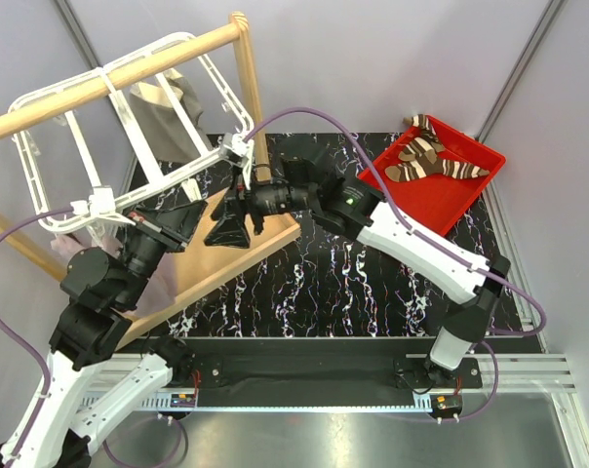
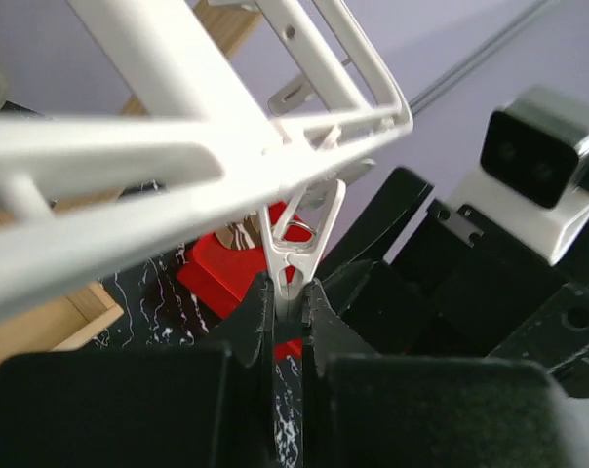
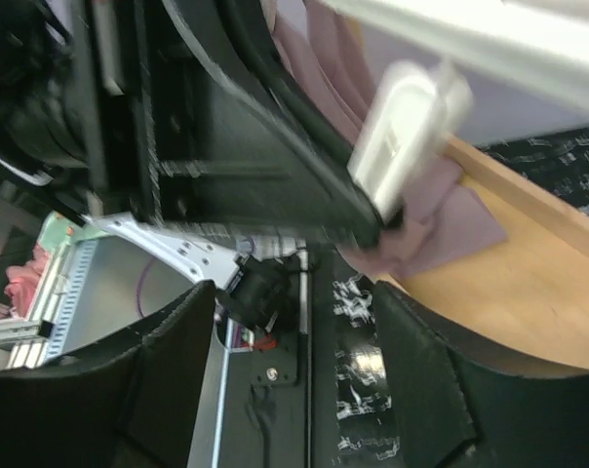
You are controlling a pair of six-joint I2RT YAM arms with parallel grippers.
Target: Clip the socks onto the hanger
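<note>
The white hanger [image 1: 141, 156] hangs tilted from a wooden rail. Just under its front bar, my left gripper is shut on a white clip [image 2: 294, 255], pinching the clip's closed lower jaws; its upper handles stand apart and I see no sock in the jaws. To the right of that clip, my right gripper [image 1: 236, 229] is part open, its fingers [image 3: 163, 366] spread with nothing between them. Brown and cream striped socks [image 1: 431, 168] lie in the red bin [image 1: 433, 207] at the far right.
The wooden rack has a rail [image 1: 114, 76] over the hanger and a base board [image 1: 216, 249] below. A grey cloth [image 1: 173, 115] and a pink cloth [image 3: 460, 229] hang there. Both arms crowd the hanger's front. Bare black marbled table [image 1: 338, 292] lies between rack and bin.
</note>
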